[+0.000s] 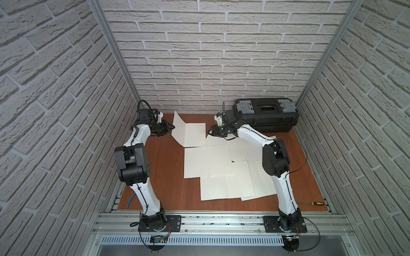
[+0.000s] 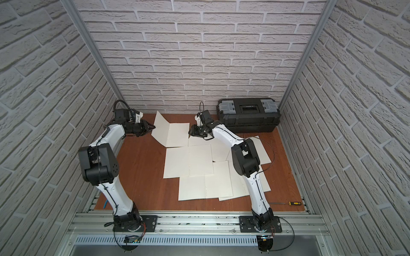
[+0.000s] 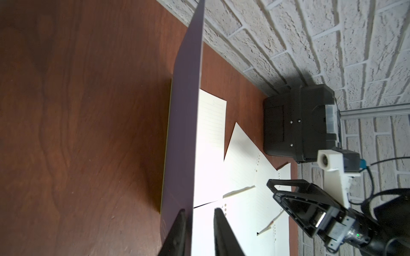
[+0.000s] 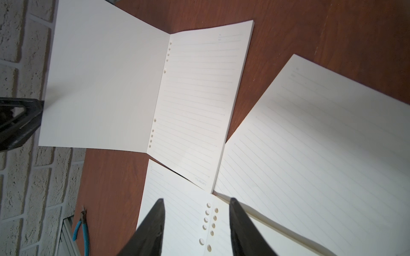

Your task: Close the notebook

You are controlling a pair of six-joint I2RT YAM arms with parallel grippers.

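Observation:
The notebook lies open at the back left, its lined page block [image 4: 196,98] flat on the table. Its cover stands raised and leans leftward, seen from outside as a dark purple-grey sheet [image 3: 181,140] in the left wrist view. At the cover's free edge is my left gripper, its fingers apart. The cover's edge runs between them, close to the left finger; whether they touch, I cannot tell. To the right of the notebook, above other paper, my right gripper stands open with nothing between its fingers.
Several open notebooks [image 1: 207,161] cover the middle and right of the table. A black toolbox [image 1: 265,113] stands at the back right, and a screwdriver [image 1: 317,203] lies front right. Blue-handled pliers [image 4: 84,232] lie at the left. Bare wood [image 1: 164,170] shows front left.

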